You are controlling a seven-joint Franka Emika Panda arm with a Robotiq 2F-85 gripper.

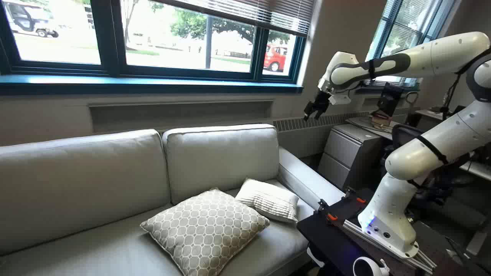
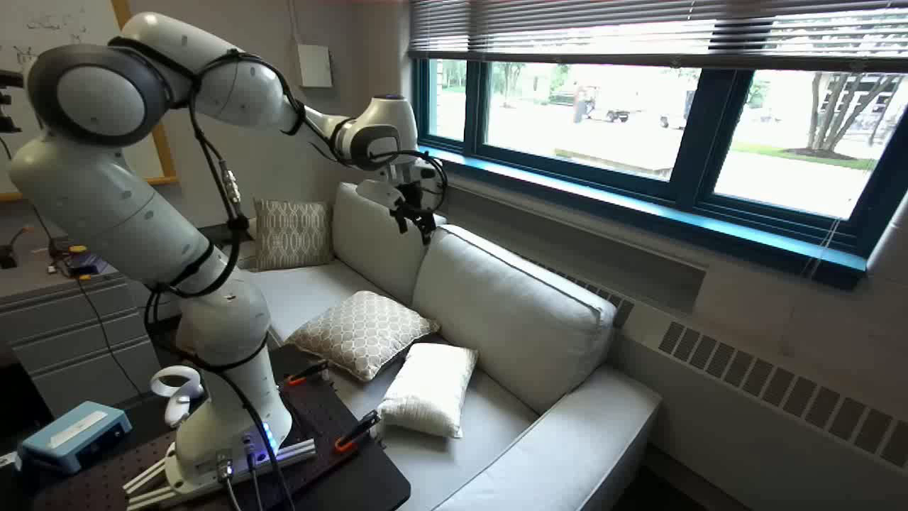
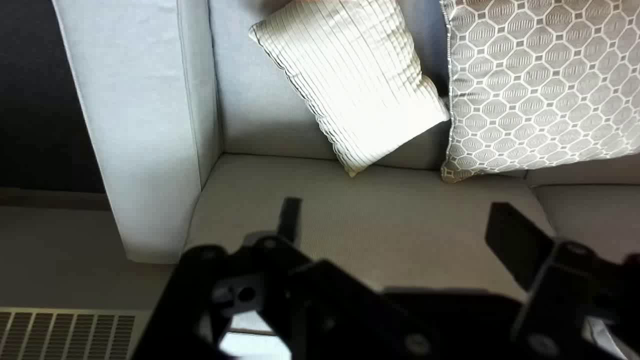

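My gripper is open, its dark fingers wide apart with nothing between them. In exterior view 1 the gripper [image 1: 313, 115] hangs in the air above the couch's far right corner, well clear of the cushions. On the seat lies a small white ribbed pillow [image 1: 269, 200], leaning partly against a larger patterned pillow [image 1: 209, 230]. The wrist view has the white pillow [image 3: 360, 84] at the top middle and the patterned pillow [image 3: 540, 84] at the top right, both beyond the fingertips. Exterior view 2 shows the white pillow [image 2: 432, 390] nearer the armrest.
The grey couch has a tall backrest [image 1: 221, 158] and a right armrest [image 1: 308, 177]. Another patterned pillow [image 2: 294, 234] stands at its far end. A window sill [image 2: 647, 213] runs behind. The arm's black table [image 2: 374, 477] carries orange-handled clamps [image 2: 355, 433] at its edge.
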